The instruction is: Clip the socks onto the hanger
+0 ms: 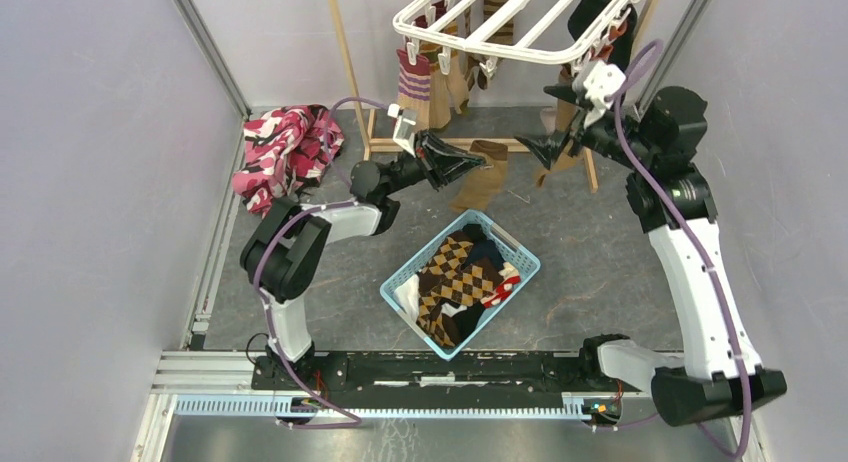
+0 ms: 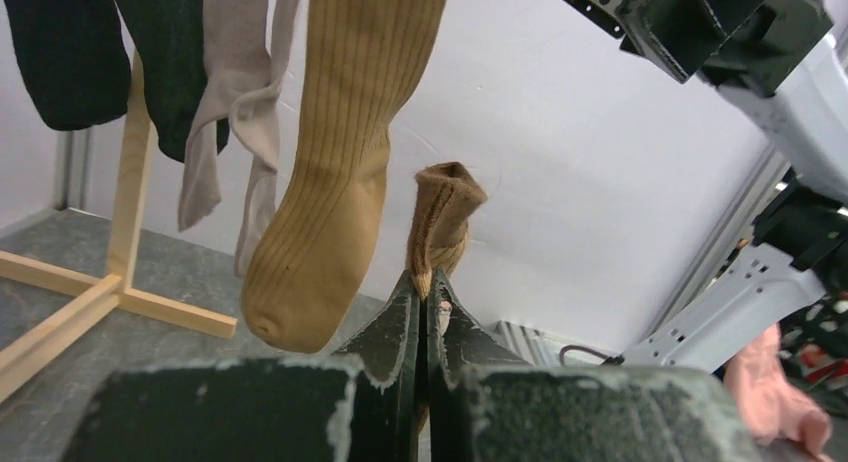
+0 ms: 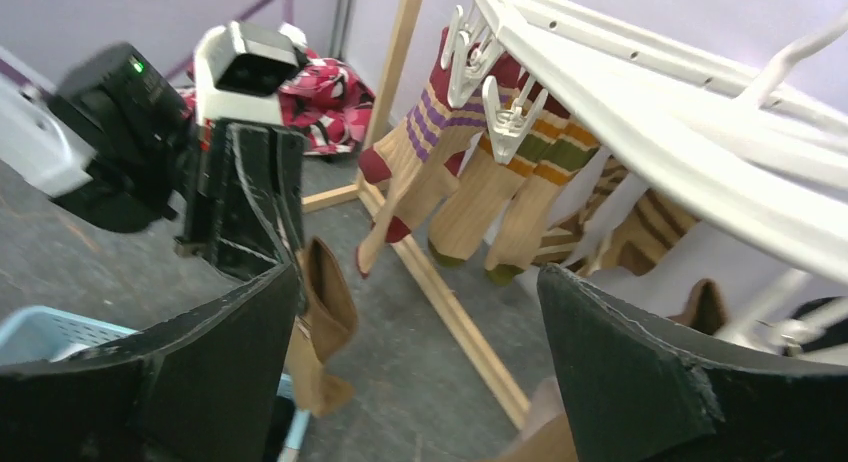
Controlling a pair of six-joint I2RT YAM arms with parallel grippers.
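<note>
My left gripper (image 1: 484,162) is shut on a plain brown sock (image 1: 481,177) near its cuff, and the sock hangs down above the floor. In the left wrist view the bunched brown cuff pokes up past the fingertips (image 2: 405,312). My right gripper (image 1: 533,147) stands open below the hanger's front right corner, with nothing between its fingers. The white hanger (image 1: 520,52) is at the top, its clips (image 3: 508,122) pointing down. Striped socks (image 3: 433,132) hang clipped at its left side. Another brown sock (image 2: 340,152) hangs beside the left gripper.
A light blue basket (image 1: 392,294) with several loose socks stands on the floor in front. Wooden stand legs (image 1: 455,144) run beneath the hanger. A pink and red patterned cloth (image 1: 285,152) lies at the left. Dark socks (image 2: 160,72) hang farther along the hanger.
</note>
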